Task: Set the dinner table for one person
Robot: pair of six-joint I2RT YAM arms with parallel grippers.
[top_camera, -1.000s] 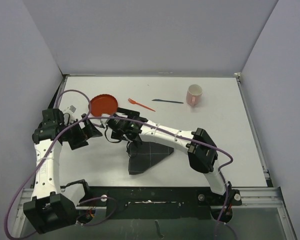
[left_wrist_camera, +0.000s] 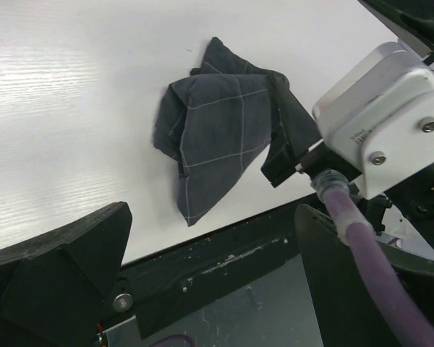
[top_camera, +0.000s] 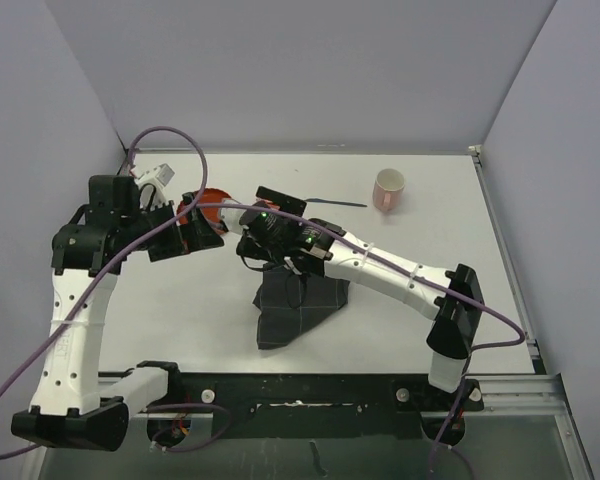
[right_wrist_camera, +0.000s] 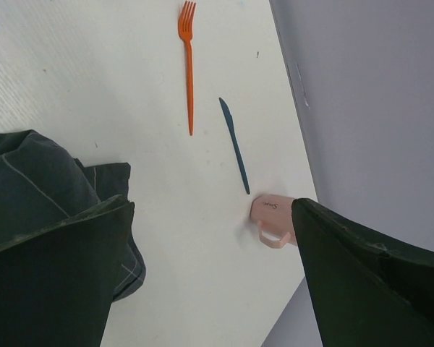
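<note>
My left gripper (top_camera: pixel 195 228) hovers open over the red plate (top_camera: pixel 188 210), partly covering it. Beside it my right gripper (top_camera: pixel 270 212) is open above the dark checked napkin (top_camera: pixel 298 310), which lies crumpled on the table's front middle. An orange fork (right_wrist_camera: pixel 189 72) and a dark blue knife (right_wrist_camera: pixel 235 148) lie behind the napkin; in the top view the fork is mostly hidden by the right gripper. A pink mug (top_camera: pixel 388 190) stands at the back right. Nothing is held between either gripper's fingers in the wrist views.
The white table (top_camera: pixel 440 240) is otherwise clear on the right and front left. Grey walls (top_camera: pixel 540 200) bound it at the sides and back. The two arms are close together near the table's middle.
Both arms appear raised and larger in the top view. The left gripper has moved right, and the right arm now hides more of the fork.
</note>
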